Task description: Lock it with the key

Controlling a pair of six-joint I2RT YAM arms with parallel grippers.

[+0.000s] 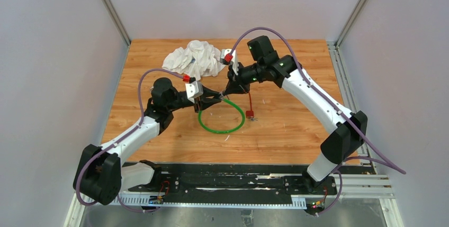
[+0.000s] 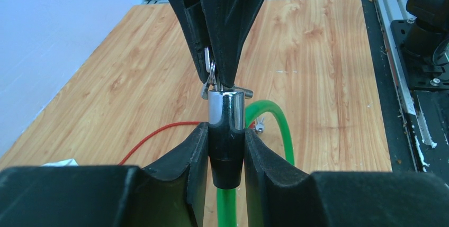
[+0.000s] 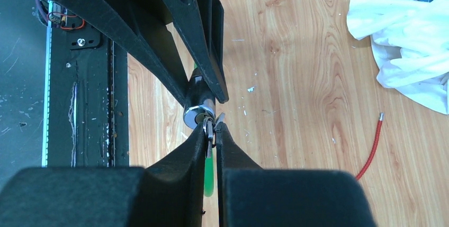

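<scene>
My left gripper is shut on the metal lock cylinder (image 2: 226,108) at the end of the green cable (image 1: 222,132). Right above the cylinder, my right gripper has its fingertips slightly open around the keys (image 3: 209,134) at the cylinder's end. How far a key sits in the lock is unclear. In the top view both grippers meet near the middle of the table.
A crumpled white cloth (image 1: 196,57) lies at the back left. A red cable lock (image 1: 250,114) with keys lies right of the green loop. The front of the wooden table (image 1: 270,147) is clear.
</scene>
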